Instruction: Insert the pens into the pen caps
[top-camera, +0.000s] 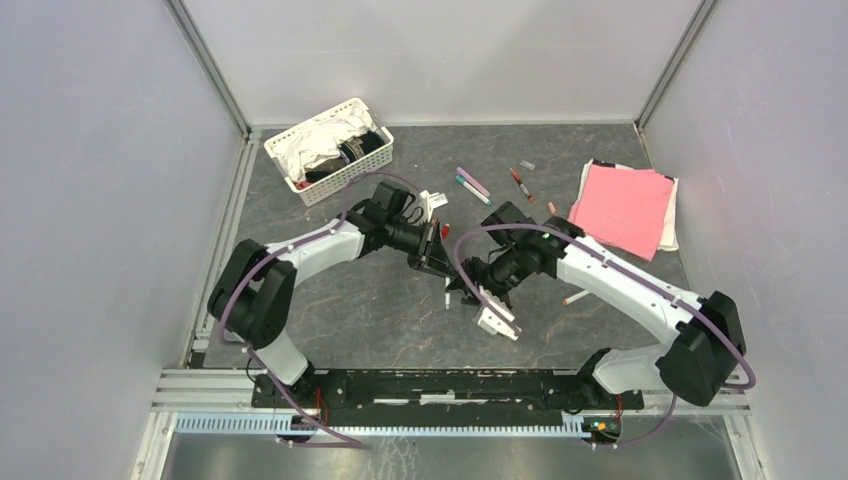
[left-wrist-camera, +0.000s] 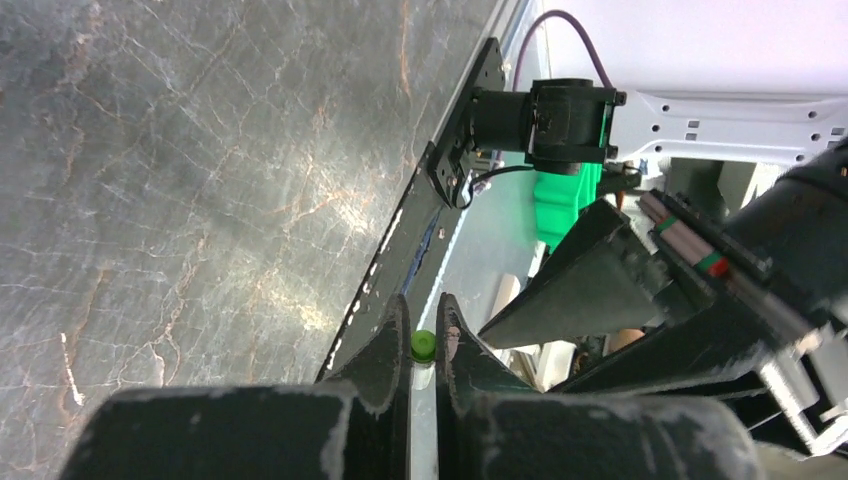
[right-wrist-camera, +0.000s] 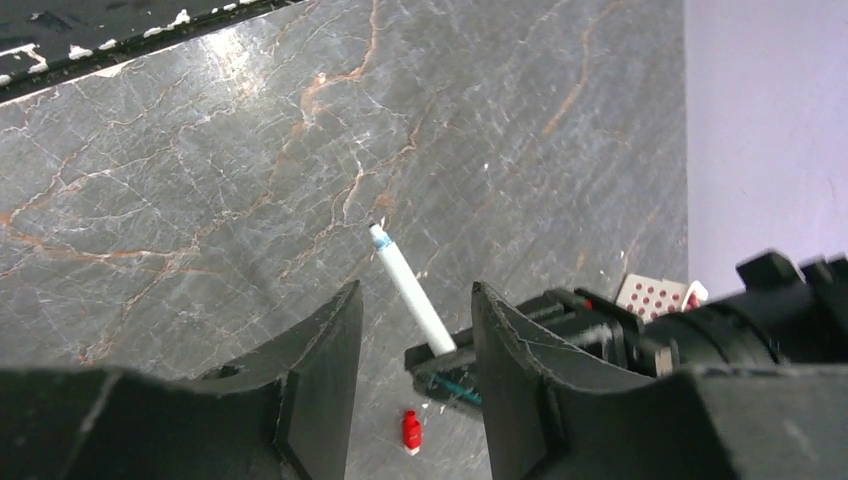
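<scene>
My left gripper is shut on a white pen (right-wrist-camera: 408, 290) with a green end between its fingertips; the pen's light blue tip end points away from it in the right wrist view. My right gripper stands part open just beside it, the pen between but apparently not touched by its fingers. A red cap (right-wrist-camera: 411, 428) lies on the table below them. Other pens (top-camera: 472, 188) lie at the back middle, and another (top-camera: 576, 296) at the right.
A white basket (top-camera: 325, 188) with cloths stands at the back left. Folded pink and white cloths (top-camera: 622, 208) lie at the right. The front of the grey table is clear.
</scene>
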